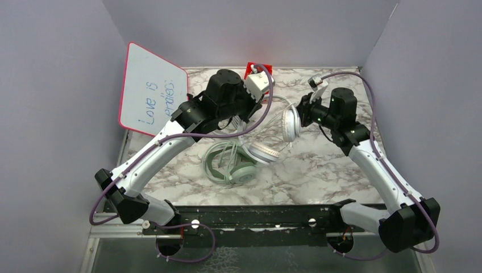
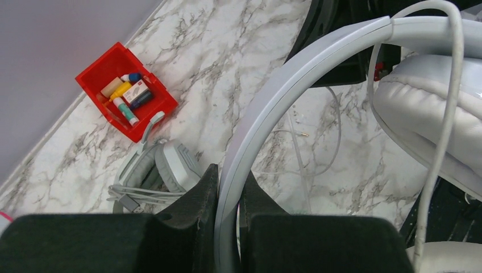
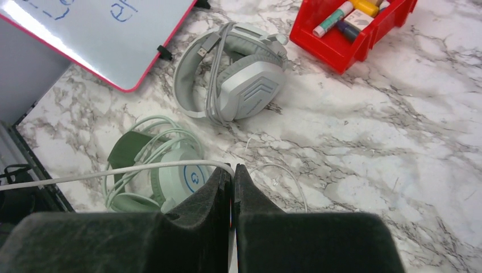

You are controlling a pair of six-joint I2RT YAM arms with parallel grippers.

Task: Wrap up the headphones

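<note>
White headphones hang over the table, with my left gripper shut on their headband. One white ear cup and a loop of the cable fill the right side of the left wrist view. From the left, the thin white cable runs to the tips of my right gripper, which is shut on it, and a length continues down between the fingers. In the top view the right gripper is just right of an ear cup; whether they touch is unclear. Loose cable and its plug lie on the marble.
Green headphones with coiled cable lie near the table's front. Grey headphones, cable wound around them, lie behind. A red bin holding small items stands at the back, and a whiteboard leans at left. The table's right side is clear.
</note>
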